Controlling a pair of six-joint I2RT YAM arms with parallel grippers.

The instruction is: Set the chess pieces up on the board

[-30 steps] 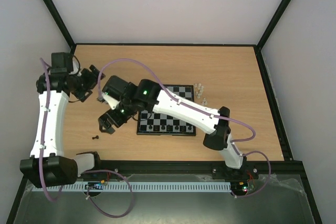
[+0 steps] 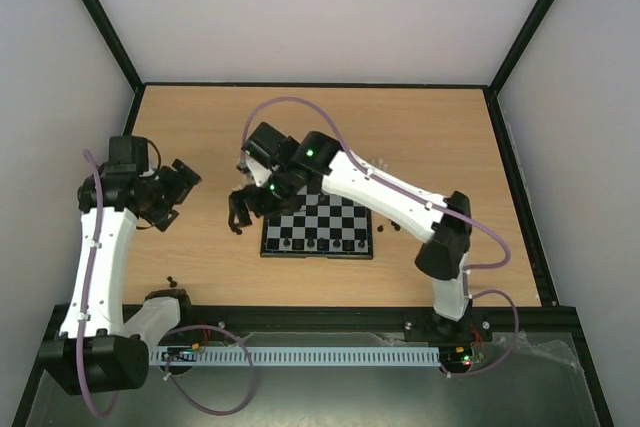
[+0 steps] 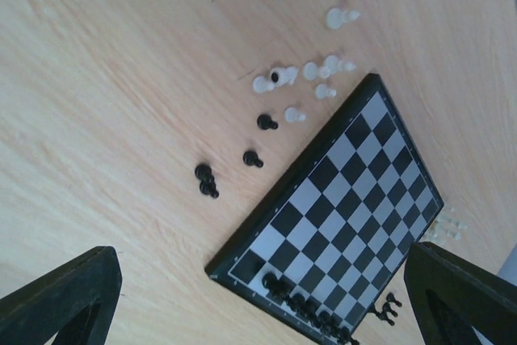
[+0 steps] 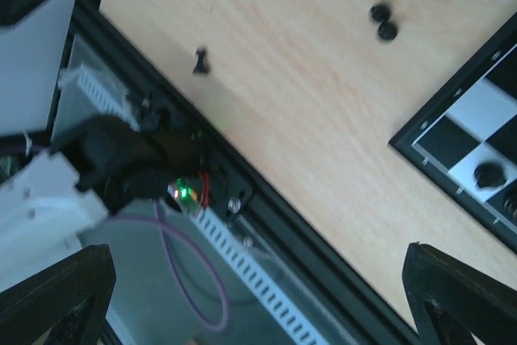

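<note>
The black-and-white chessboard [image 2: 340, 210] lies mid-table, several dark pieces [image 2: 310, 244] standing along its front row. Left of it, the left wrist view shows loose white pieces [image 3: 262, 84] and dark pieces [image 3: 207, 180]. A lone dark piece [image 4: 201, 61] is near the table's front left, also in the top view [image 2: 172, 282]. My right gripper [image 2: 260, 213] stands open above the board's left side, covering part of it in the top view. My left gripper [image 2: 184, 196], also open, hangs over the left of the table. Nothing shows between either pair of fingers.
Beyond the board's right edge are more dark pieces [image 3: 388, 309] and white pieces [image 3: 444, 228]. The right arm [image 2: 385, 192] reaches across the board from the right. Bare wood lies behind the board and at the front right.
My right gripper has moved back and right. The lone dark piece has shifted towards the front left. The left arm has moved a little.
</note>
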